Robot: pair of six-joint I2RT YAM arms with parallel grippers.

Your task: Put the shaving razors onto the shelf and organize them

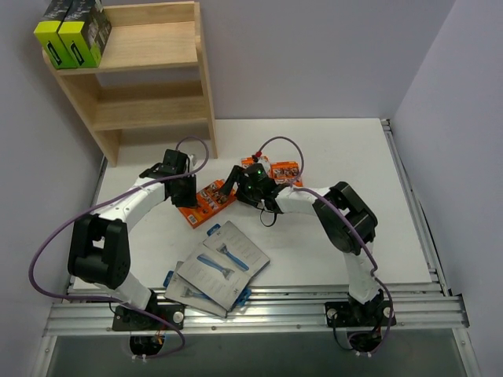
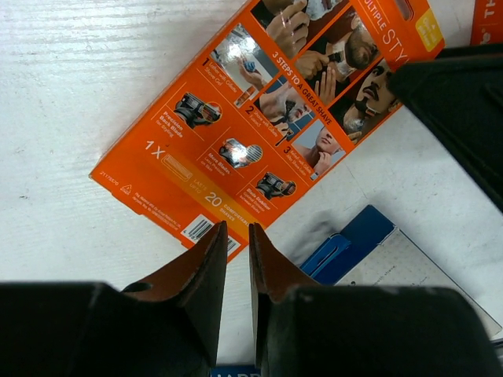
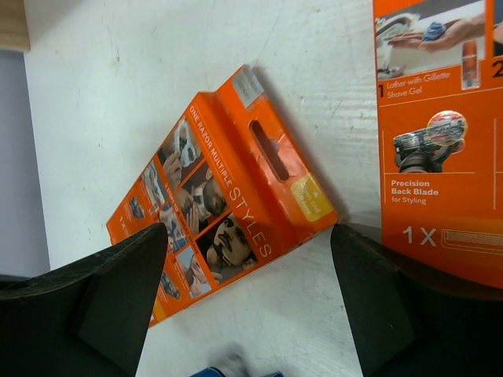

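Note:
An orange razor box lies flat and slanted on the white table, its picture side up. Over its lower left end is my left gripper; in the left wrist view its fingers stand a narrow gap apart, nothing between them, near the barcode. At the box's upper right end is my right gripper. The right wrist view shows wide-apart fingers with the box's hang-slot end between and beyond them, not gripped. More orange boxes lie behind the right arm. The wooden shelf stands at the back left.
Two green-and-black boxes stand on the shelf's top board at the left; the middle board looks empty. Grey packs with blue razors lie overlapping at the front. The table's right side is clear.

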